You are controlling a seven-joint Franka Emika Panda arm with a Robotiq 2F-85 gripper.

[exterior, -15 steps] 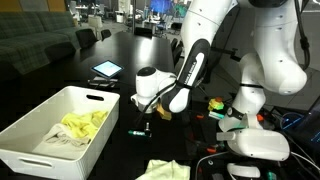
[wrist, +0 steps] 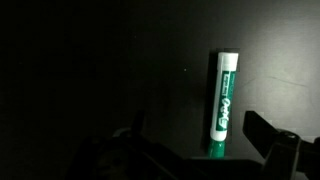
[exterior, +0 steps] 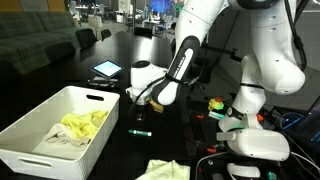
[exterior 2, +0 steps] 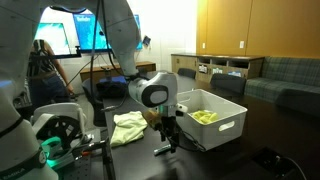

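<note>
A green-and-white marker point(exterior: 140, 132) lies on the dark table, clear of the box. In the wrist view the marker point(wrist: 223, 105) points nearly straight up the picture, its green cap low, right of the middle between the fingers. My gripper is open above it, holding nothing. From the side, the gripper point(exterior: 139, 112) hangs a little above and behind the marker. The other exterior view shows the marker point(exterior 2: 163, 150) on the table just below the gripper point(exterior 2: 171, 143).
A white box point(exterior: 42, 164) with yellow cloth point(exterior: 84, 124) inside stands beside the arm. Pale yellow-green cloth point(exterior: 166, 170) lies at the table's near edge. A tablet-like object point(exterior: 106, 69) sits farther back. Bare table surrounds the marker.
My gripper has risen and shifted slightly left in exterior view 1, away from the marker. The marker stays on the table, now more fully visible.
</note>
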